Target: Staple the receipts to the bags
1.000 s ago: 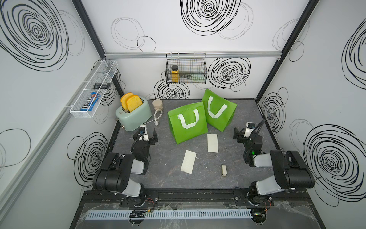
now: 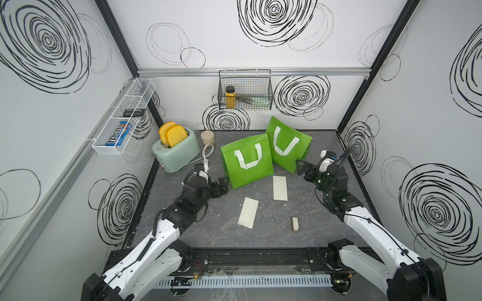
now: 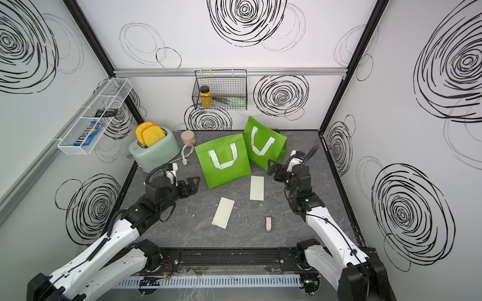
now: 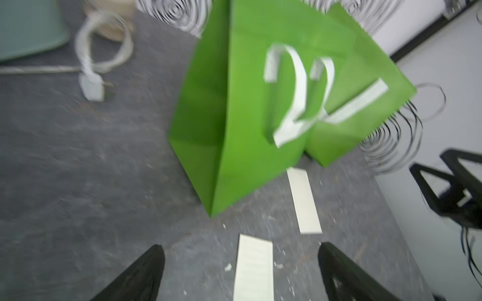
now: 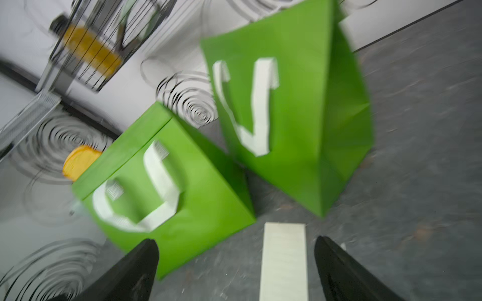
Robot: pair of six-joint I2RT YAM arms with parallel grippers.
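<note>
Two green bags with white handles stand at the back: the left bag (image 2: 236, 173) and the right bag (image 2: 286, 159), close together. On the table in front lie two pale receipts, the nearer receipt (image 2: 248, 212) tilted and the farther receipt (image 2: 280, 188) just before the bags. A small whitish stapler (image 2: 294, 223) rests near the front edge. My left gripper is open and empty, to the left of the left bag in the top views. Right of the right bag, my right gripper also stands open with nothing between its fingers.
A mint toaster (image 2: 175, 150) with toast and its white plug (image 2: 205, 161) occupy the back left. Wire baskets hang on the walls, one black basket (image 2: 245, 90) above the bags. Bare table surrounds the stapler and receipts.
Both arms have stretched forward from their folded pose. Since about a second ago, the left gripper has come right and nearer the front; the right gripper has moved left toward the right bag.
</note>
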